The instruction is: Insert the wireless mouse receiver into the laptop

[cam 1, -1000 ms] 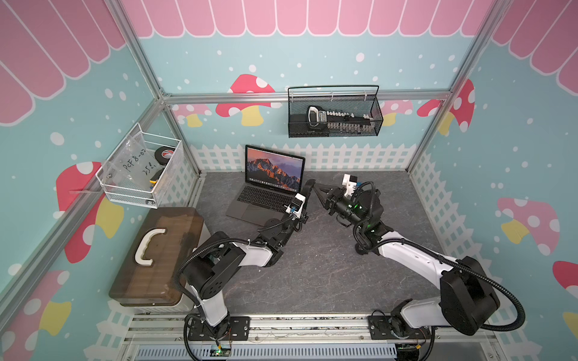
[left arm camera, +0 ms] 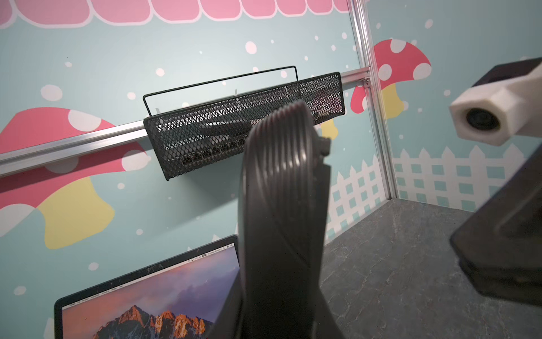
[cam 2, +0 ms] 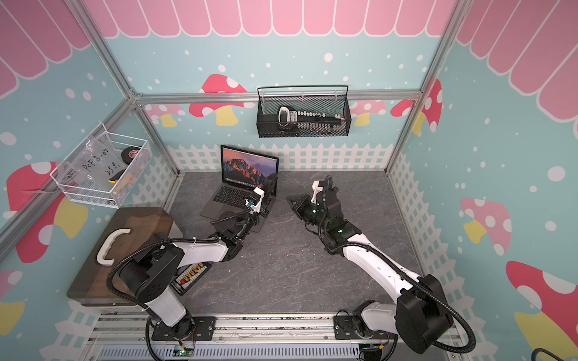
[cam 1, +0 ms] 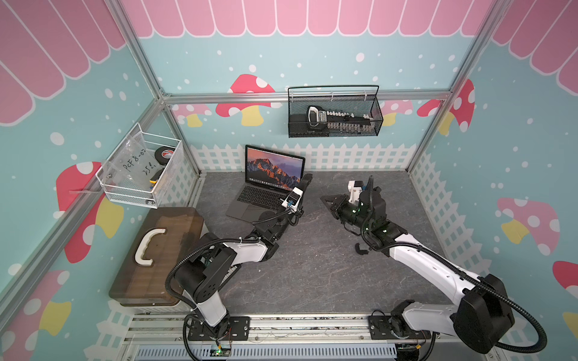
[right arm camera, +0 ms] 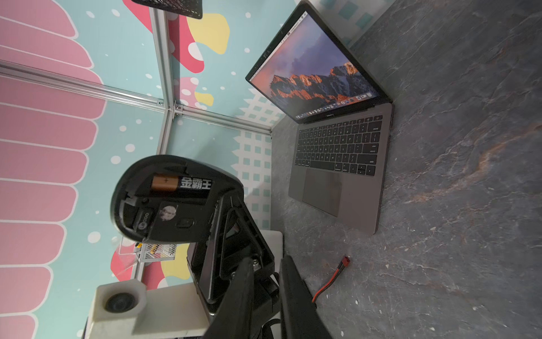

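Observation:
A black computer mouse is held up in the air by my left gripper, shut on one end of it. Its open underside faces the right wrist camera, showing a battery and a small marked rectangle in a recess; whether that is the receiver I cannot tell. My right gripper hovers to the right of the mouse, clear of it, with its fingers close together. Nothing shows between them, so the receiver cannot be made out there. The laptop stands open at the back left, screen lit, one side edge facing the right arm.
A short red-and-black cable lies on the table near the laptop. Wire baskets hang on the back wall and left wall. The brown case fills the left side. Grey table is free at the right and front.
My right gripper has drawn away from the mouse, to the right and slightly forward. My left gripper has shifted a little left with the mouse, over the laptop's right side.

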